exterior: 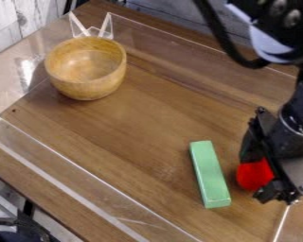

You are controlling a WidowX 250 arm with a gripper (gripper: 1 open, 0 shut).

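Observation:
My black gripper (275,168) is at the lower right of the camera view, low over a red object (253,174) that it partly hides; it stands open, and whether its fingers touch the object is unclear. Left of it a pale green block (208,173) lies lengthwise on the wooden table (129,132).
A wooden bowl (84,80) sits at the upper left, with a pale wire-like shape (91,26) behind it. The table's left edge runs down to the lower right. The middle of the table is clear.

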